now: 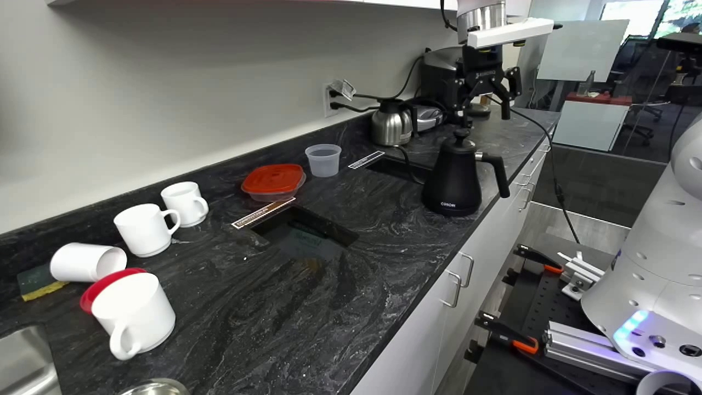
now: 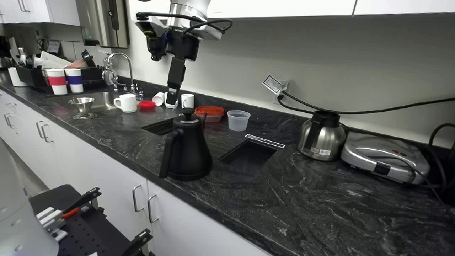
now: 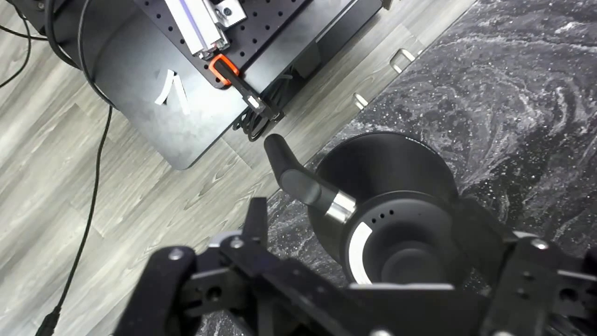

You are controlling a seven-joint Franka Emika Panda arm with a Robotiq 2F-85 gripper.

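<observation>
A black gooseneck kettle [image 1: 452,178] stands upright on the dark counter near its front edge. Its handle [image 1: 495,172] points out over that edge. Directly over the kettle lid, my gripper [image 1: 485,118] hangs fingers down and open, with nothing held. Seen from the other side, one black finger [image 2: 174,83] comes down close above the lid knob [image 2: 187,113]; whether it touches cannot be told. In the wrist view the kettle [image 3: 386,162] lies below and partly between the spread fingers, the gripper's body covering the near part of its lid.
White mugs [image 1: 146,230], a red-lidded container [image 1: 273,179] and a clear tub [image 1: 323,160] sit along the wall side. Two rectangular cutouts [image 1: 306,230] open in the counter. A steel carafe [image 2: 322,136] and a silver appliance [image 2: 384,155] stand against the wall.
</observation>
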